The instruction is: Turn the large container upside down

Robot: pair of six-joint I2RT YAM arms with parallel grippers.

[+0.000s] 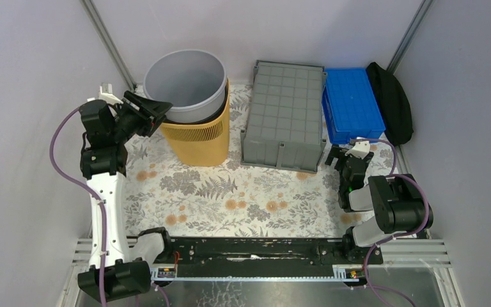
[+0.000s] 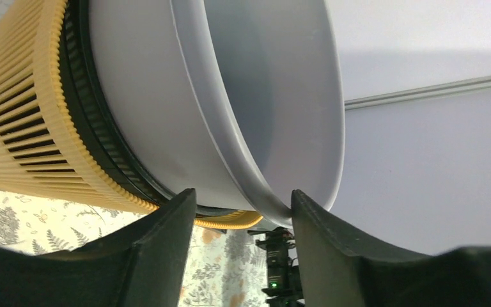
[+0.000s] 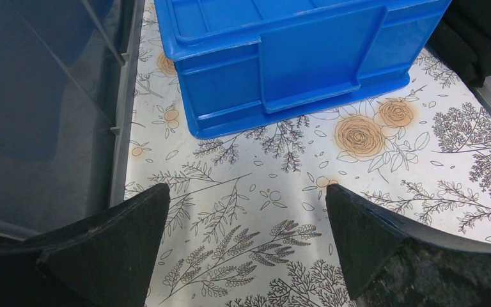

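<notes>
A grey round bin (image 1: 184, 105) sits nested in a black one inside the yellow slotted basket (image 1: 198, 144), at the back left. All of their openings face up. At the front-left of the grey rim is my left gripper (image 1: 165, 111). In the left wrist view its fingers stand apart, and the rim of the grey bin (image 2: 220, 121) runs down to the right fingertip. A large grey crate (image 1: 286, 102) rests in the back middle, its ribbed bottom facing up. My right gripper (image 1: 334, 155) is open and empty, low over the table near that crate's right front corner.
Behind my right gripper lies a blue crate (image 1: 356, 105), with a black bag (image 1: 390, 105) against the right wall. The patterned table (image 1: 230, 204) is clear in front of the containers.
</notes>
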